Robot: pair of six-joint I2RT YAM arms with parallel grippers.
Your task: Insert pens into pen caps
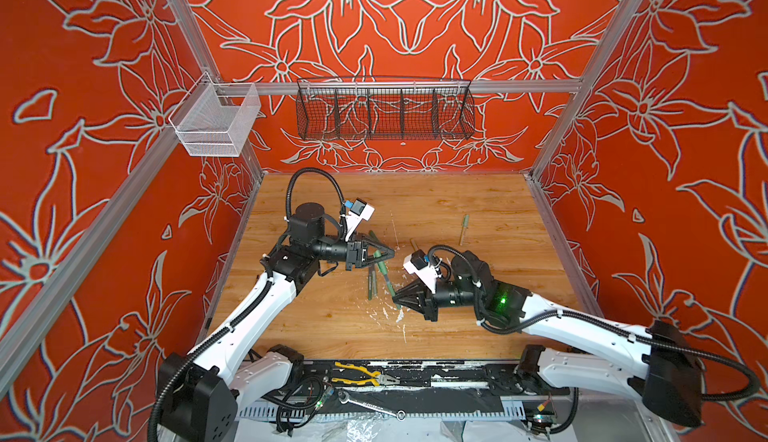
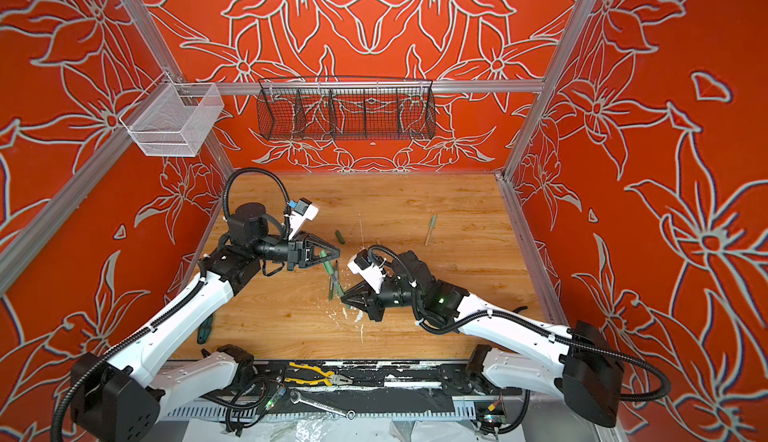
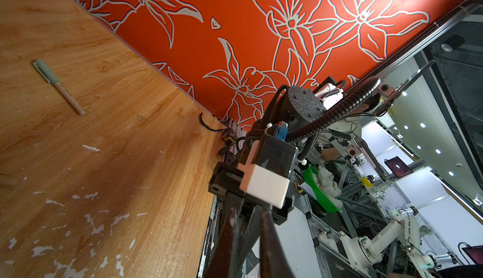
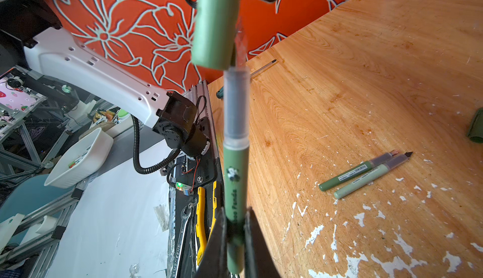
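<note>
In the right wrist view, a green pen [image 4: 235, 177] with a clear upper section stands upright, my right gripper shut on its lower part. A light green cap [image 4: 216, 31] hangs just above it, open end down. The pen's blurred tip shows beside the cap's lower right edge in that view; it is not seen inside the cap. In the top left view my left gripper [image 1: 389, 254] is shut on the cap, while my right gripper [image 1: 397, 301] is lower right of it. The left wrist view shows blurred left fingers [image 3: 271, 252], the cap hidden.
Two uncapped pens, one dark green [image 4: 347, 176] and one light green [image 4: 364, 182], lie side by side on the table. A dark green cap [image 4: 475, 127] lies apart from them. Farther right is a brown pen [image 3: 68, 96] with a green end. The back of the table is mostly clear.
</note>
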